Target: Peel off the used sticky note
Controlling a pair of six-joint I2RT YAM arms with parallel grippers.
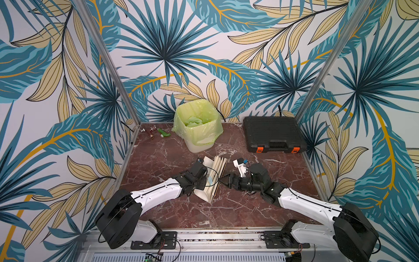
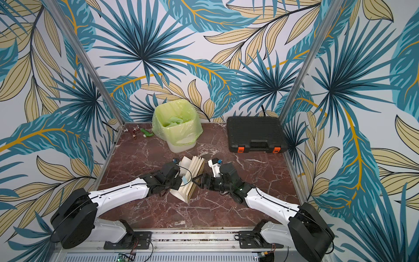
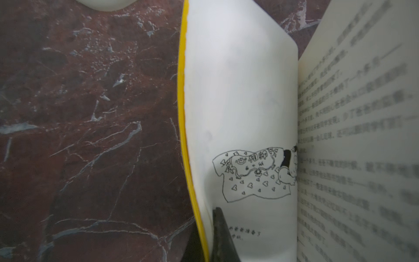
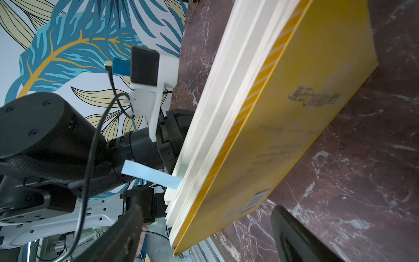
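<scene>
An open book point(image 1: 218, 168) with a yellow cover point(image 4: 305, 113) lies at the table's front middle, its pages partly fanned upright. A pale blue sticky note point(image 4: 150, 173) sticks out from the pages near their lower end in the right wrist view. My left gripper is shut at the book's left edge, on or against the thin page and yellow cover edge; whether it pinches them is unclear. My right gripper is open just beside the book's right side, with nothing between its fingers.
A bin point(image 1: 197, 135) with a green liner stands behind the book. A black case point(image 1: 275, 131) sits back right. Small items point(image 1: 152, 133) lie back left. The table point(image 1: 148, 161) is clear at both sides.
</scene>
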